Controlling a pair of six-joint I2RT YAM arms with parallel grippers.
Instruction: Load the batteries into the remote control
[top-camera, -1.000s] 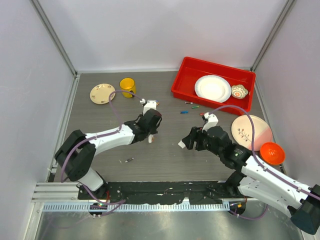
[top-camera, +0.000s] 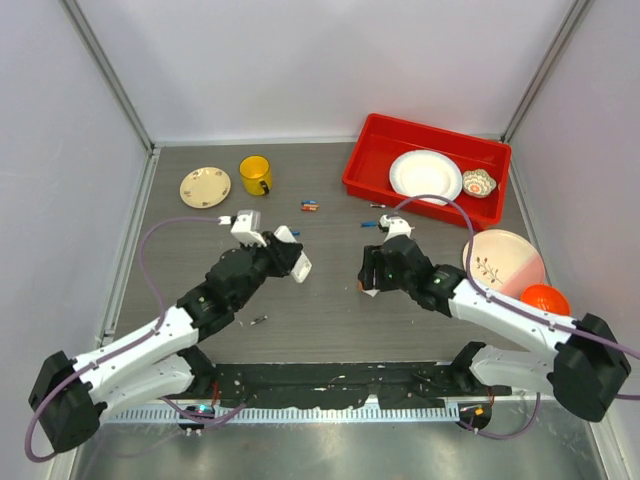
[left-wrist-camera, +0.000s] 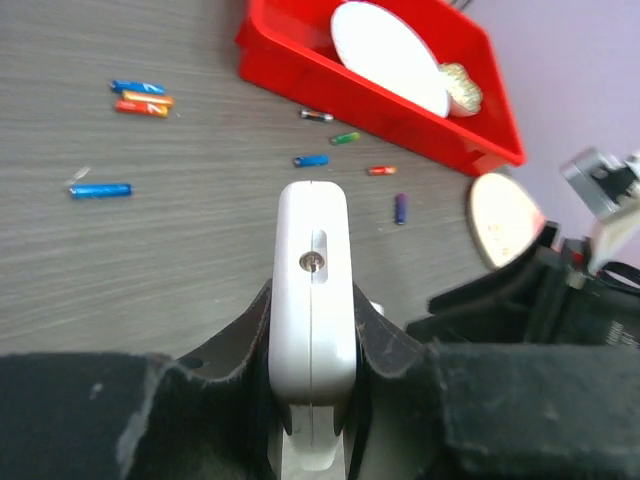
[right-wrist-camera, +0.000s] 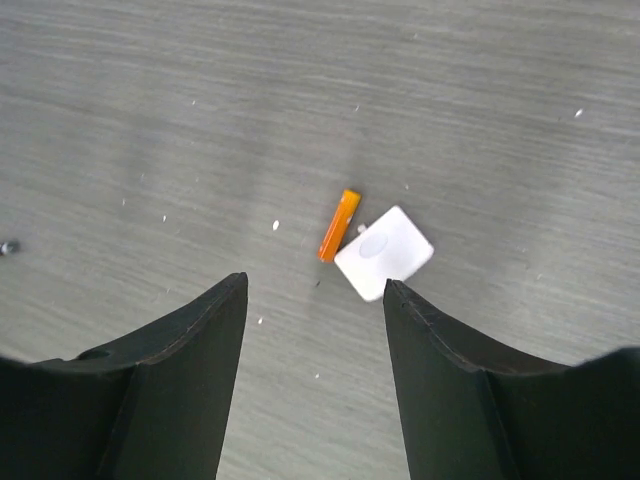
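Observation:
My left gripper (top-camera: 280, 262) is shut on the white remote (left-wrist-camera: 312, 300), held left of centre in the top view. My right gripper (top-camera: 370, 268) hangs part open over the table; in the right wrist view its fingers straddle the space below an orange battery (right-wrist-camera: 339, 224) and a small white piece (right-wrist-camera: 384, 252), likely the cover, lying side by side, with nothing between them. More batteries lie at the back: a blue one (left-wrist-camera: 100, 190), a red one (left-wrist-camera: 140, 107), a green one (left-wrist-camera: 344, 137) and several others.
A red bin (top-camera: 360, 160) with a white plate stands at the back right. A yellow mug (top-camera: 255, 175) and small plate (top-camera: 204, 187) are at the back left. A patterned plate (top-camera: 500, 260) and orange bowl (top-camera: 544, 307) sit at the right. The middle front is clear.
My left arm has swung back to the left with the remote, away from the orange battery. My right gripper has moved left and up to over the orange battery and white piece.

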